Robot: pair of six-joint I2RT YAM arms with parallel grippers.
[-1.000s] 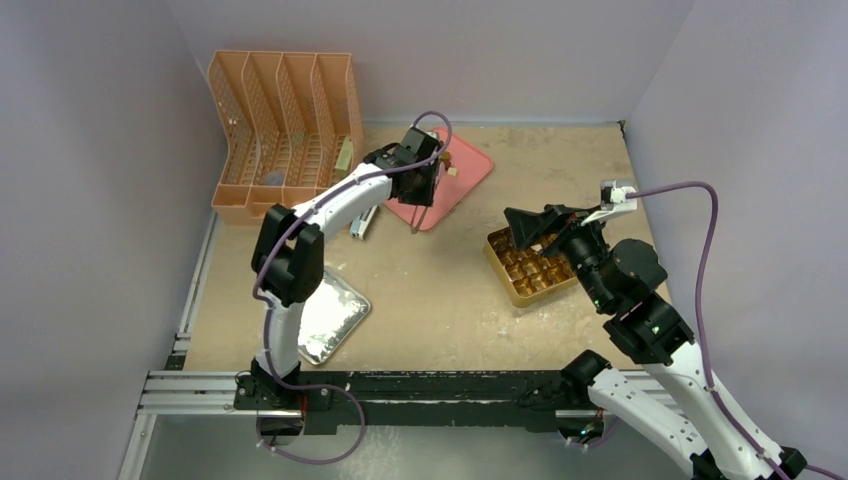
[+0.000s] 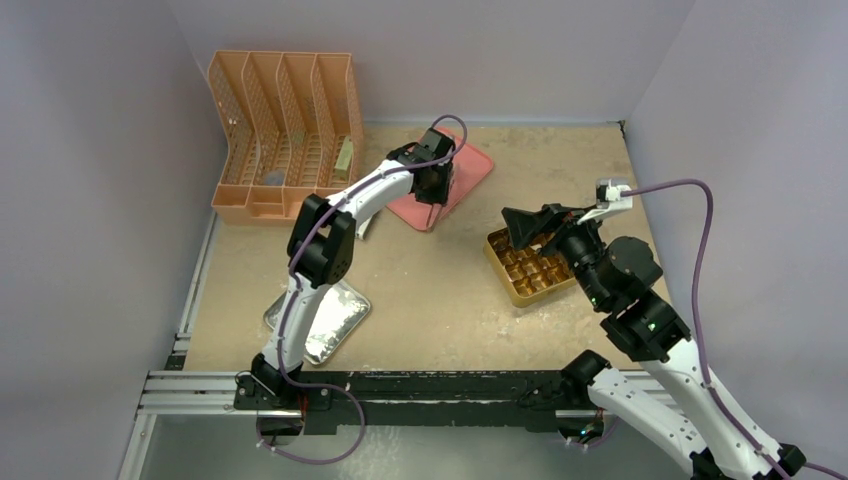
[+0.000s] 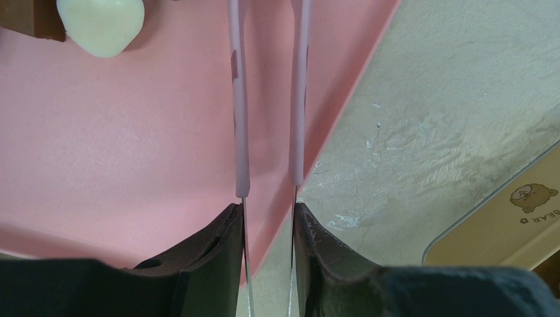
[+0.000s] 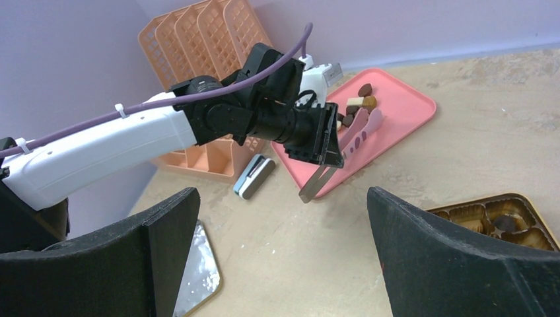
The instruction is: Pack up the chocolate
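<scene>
Mauve-tipped tongs [image 3: 240, 132] run forward from my left gripper, whose fingers press on their thin metal handles. The tongs' arms are spread apart, and their tips lie outside the left wrist view. On the pink tray [image 3: 132, 145] in that view are a pale green chocolate [image 3: 102, 23] and a brown one [image 3: 36, 18]. The right wrist view shows a dark chocolate [image 4: 365, 90] and a cream bar [image 4: 355, 102] near the tong tips [image 4: 374, 121]. My right gripper is open and empty, above the gold compartment box [image 2: 527, 298] in the top view.
A peach divided rack [image 2: 262, 205] stands at back left. Beside it lies a grey-and-blue object [image 4: 255, 177]. The shiny silver lid [image 2: 338, 320] rests at front left, partly beneath my left arm. Bare table lies between the tray and the gold box.
My left gripper has moved right over the pink tray with the tongs, covering chocolates that showed in the top view earlier. The right arm is nearly still.
</scene>
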